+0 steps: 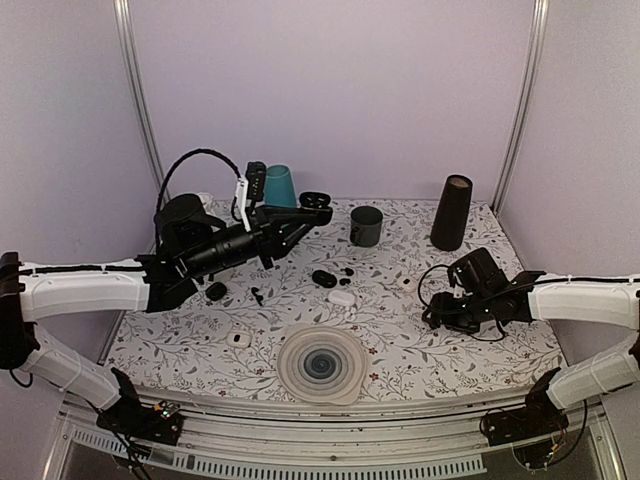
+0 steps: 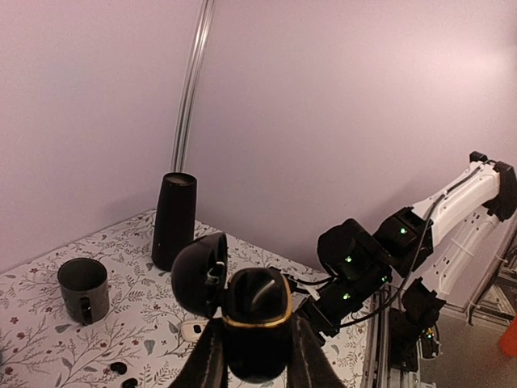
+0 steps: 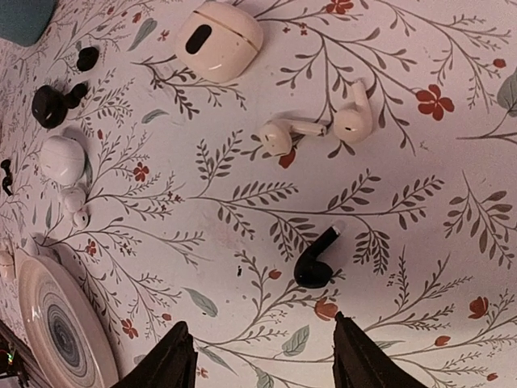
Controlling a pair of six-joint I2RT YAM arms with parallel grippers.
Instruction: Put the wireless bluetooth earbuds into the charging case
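A black charging case (image 2: 258,323) with a gold rim and its lid raised is held above the table, my left gripper shut on it. In the top view the case (image 1: 316,207) hangs at the end of the left arm; what its wells hold is hidden. A black earbud (image 3: 313,271) lies on the tablecloth just below the centre of the right wrist view. Low over the right side, my right gripper (image 1: 436,316) has its fingers (image 3: 174,356) apart with nothing between them. That earbud lies just beyond the fingertips, nearer the right finger.
Near the earbud lie two white earbuds (image 3: 353,123) and a white case (image 3: 218,40). Another black case (image 1: 324,279) and a white case (image 1: 342,298) sit mid-table. A round plate (image 1: 290,375) is in front; a mug (image 1: 366,227) and dark tumbler (image 1: 453,213) stand behind.
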